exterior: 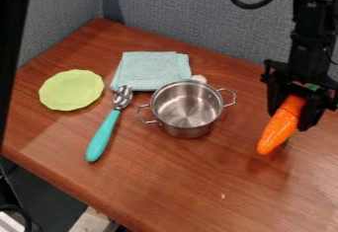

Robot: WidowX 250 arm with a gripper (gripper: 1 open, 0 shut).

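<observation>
My black gripper (301,96) is at the right side of the table, low over the wood, shut on an orange carrot (279,125) that hangs tip-down toward the lower left. A steel pot (187,120) with two handles stands in the middle, just left of the carrot, apart from it.
On the wooden table (199,187) lie a teal-handled utensil (103,132), a folded pale cloth (150,68) and a green plate (71,89). A small white object (200,78) sits behind the pot. The front of the table is clear; grey padded walls stand behind.
</observation>
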